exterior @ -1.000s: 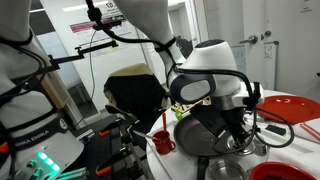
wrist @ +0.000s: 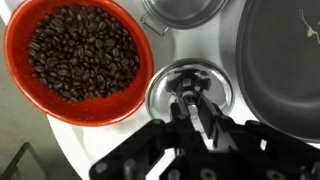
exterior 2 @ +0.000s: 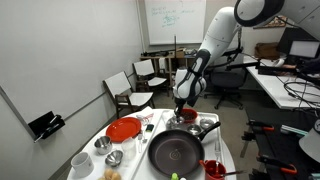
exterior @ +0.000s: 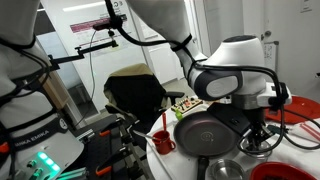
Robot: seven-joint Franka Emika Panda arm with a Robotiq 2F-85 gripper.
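Observation:
My gripper reaches down over a small steel bowl in the wrist view. Its fingers are close together, and a small shiny piece shows between their tips; what it is cannot be made out. Whether the tips touch the bowl is unclear. In exterior view 1 the gripper is mostly lost against its own dark housing, above the bowl to the right of the black pan.
A red bowl of coffee beans and another steel container flank the small bowl closely. A red mug stands left of the pan. Farther back lies a red plate.
Over the last second the arm has moved to the right, away from the pan's right edge, until the gripper is over the small steel bowl. The dishes appear unmoved.

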